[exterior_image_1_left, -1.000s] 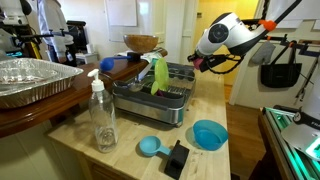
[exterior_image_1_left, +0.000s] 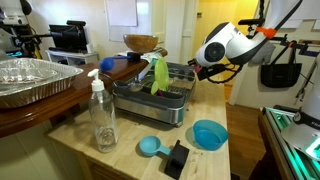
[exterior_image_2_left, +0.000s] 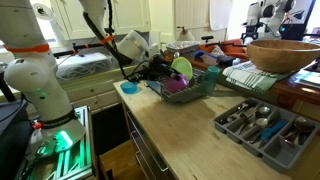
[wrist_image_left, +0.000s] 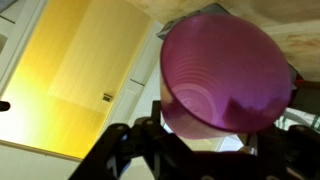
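Note:
Between the fingers of my gripper is a magenta cup-like item (wrist_image_left: 215, 75), which fills the upper middle of the wrist view. The fingers are shut on it. In exterior view 1 my gripper (exterior_image_1_left: 198, 72) is beyond the right end of the metal dish rack (exterior_image_1_left: 160, 109), beside it; the held item is hard to make out there. In exterior view 2 the gripper (exterior_image_2_left: 158, 72) is near the rack's far left end. A green plate (exterior_image_1_left: 161, 75) stands upright in the rack.
A blue bowl (exterior_image_1_left: 210, 135), a small blue cup (exterior_image_1_left: 150, 146) and a black object (exterior_image_1_left: 174, 160) lie on the counter by the rack. A soap bottle (exterior_image_1_left: 102, 120) stands close by. A cutlery tray (exterior_image_2_left: 265, 130) is farther along; bare counter (exterior_image_2_left: 200, 145) lies before it.
My arm has moved lower, and the gripper has dropped slightly beside the rack's end. The rack and counter items have not moved.

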